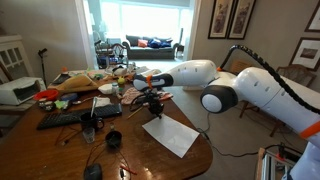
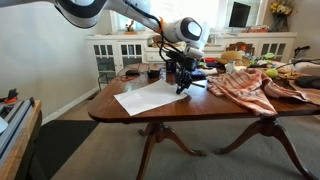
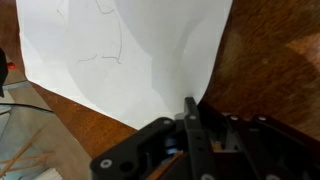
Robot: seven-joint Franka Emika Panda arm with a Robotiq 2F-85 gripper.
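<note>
A large white sheet of paper [image 1: 172, 136] lies on the dark wooden table, near its front right side in exterior view 1. My gripper [image 1: 157, 114] is low over the table at the sheet's far edge. In the wrist view, the fingertips of the gripper are shut on the edge of the paper [image 3: 150, 60], whose surface curves near them. Thin pencil-like lines show on the sheet. From the other side, in exterior view 2, the gripper [image 2: 183, 90] meets the paper [image 2: 145, 98] at one end; the pinched part is too small to make out there.
An orange checked cloth [image 2: 245, 90] lies beside the gripper. A black keyboard [image 1: 62, 119], dark cups [image 1: 113, 138] and several cluttered items occupy the table's left and back. Bare wood [image 1: 150, 160] shows in front, up to the rounded table edge.
</note>
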